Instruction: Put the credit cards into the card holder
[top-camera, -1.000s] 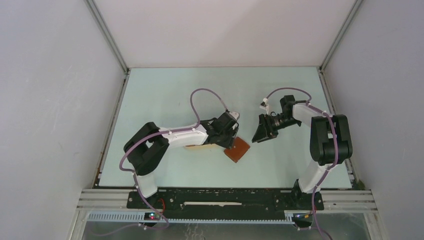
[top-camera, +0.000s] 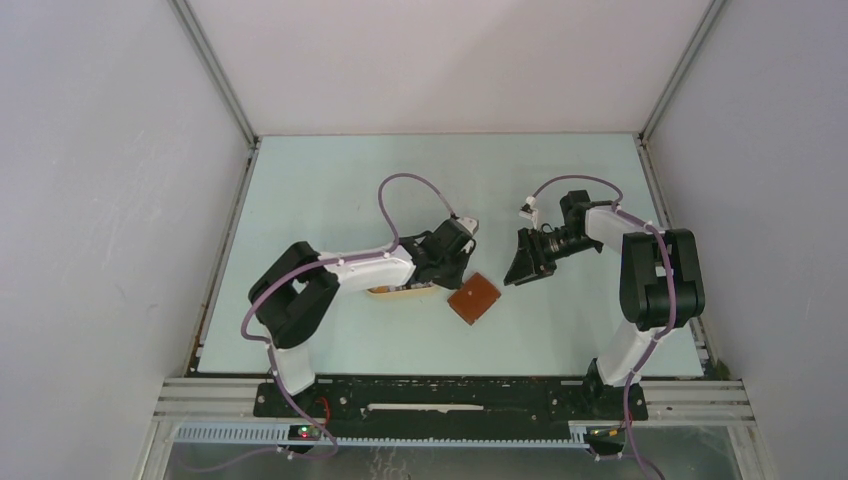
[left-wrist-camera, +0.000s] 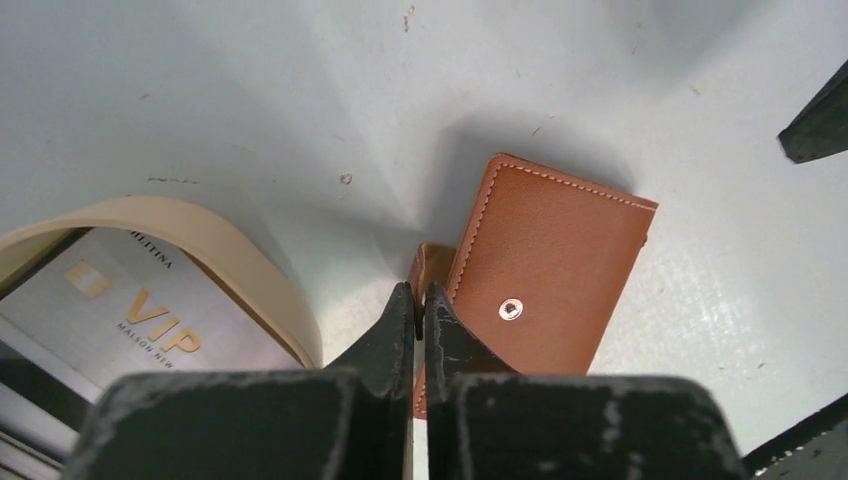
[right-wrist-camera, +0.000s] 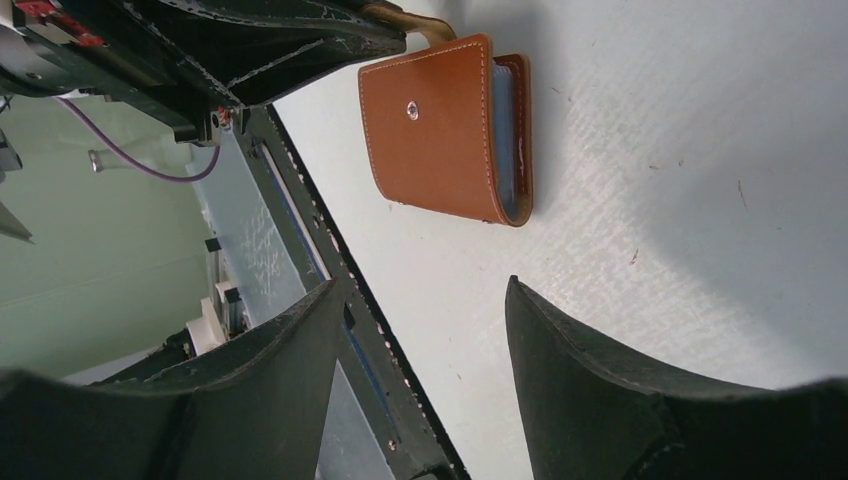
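Note:
A brown leather card holder (top-camera: 474, 298) lies on the table in front of the left gripper. In the left wrist view, my left gripper is shut on the holder's snap strap (left-wrist-camera: 428, 265), pinching it at the holder's left edge. The snap stud (left-wrist-camera: 510, 309) on the cover is uncovered. Clear sleeves (right-wrist-camera: 503, 125) show between the holder's covers in the right wrist view. A silver-grey card marked VIP (left-wrist-camera: 150, 310) sits in a cream box (left-wrist-camera: 262, 270) left of the gripper. My right gripper stands open and empty, right of the holder.
The left arm covers much of the cream box in the top view. Bare white table (top-camera: 400, 345) lies in front of the box and holder. More free room is behind the arms. A dark rail (top-camera: 470, 400) borders the table's front edge.
The right gripper and the box have stayed put.

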